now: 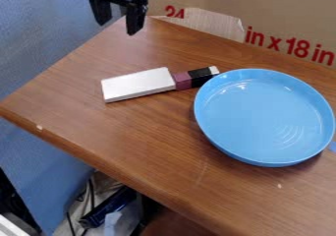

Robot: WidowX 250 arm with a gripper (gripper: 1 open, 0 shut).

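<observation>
My black gripper (118, 12) hangs at the top left above the far corner of the wooden table, its two fingers spread apart with nothing visible between them. Below and to the right of it lies a flat white object with a maroon and black end (138, 86). A round light blue plate (262, 117) rests on the table's right side, close to that object's dark end.
A cardboard box (276, 14) with red lettering stands behind the table. Blue fabric (39, 53) is at the left. The wooden table (132, 142) is bare at its near left. Cables and clutter lie below its edge.
</observation>
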